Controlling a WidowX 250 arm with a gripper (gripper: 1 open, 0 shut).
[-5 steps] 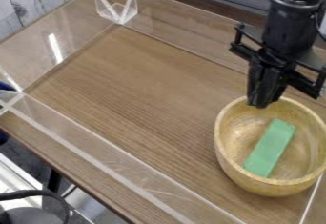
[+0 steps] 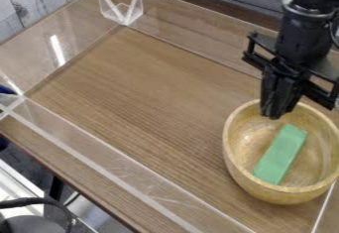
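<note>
A wooden bowl [image 2: 244,153] sits at the lower right of the wooden surface, with a green rectangular block [image 2: 280,156] lying inside it. My black gripper [image 2: 276,108] hangs over the back rim of the bowl, above and behind the green block, its fingertips pointing down. It looks shut, with nothing seen between its fingers.
The wooden surface [image 2: 133,108] is clear through the middle and left. Clear plastic corner pieces [image 2: 122,7] stand at the back left. A black cable or part [image 2: 27,217] lies beyond the edge at the lower left.
The gripper has shifted very slightly near the back rim of the bowl. The bowl and green block look essentially unmoved.
</note>
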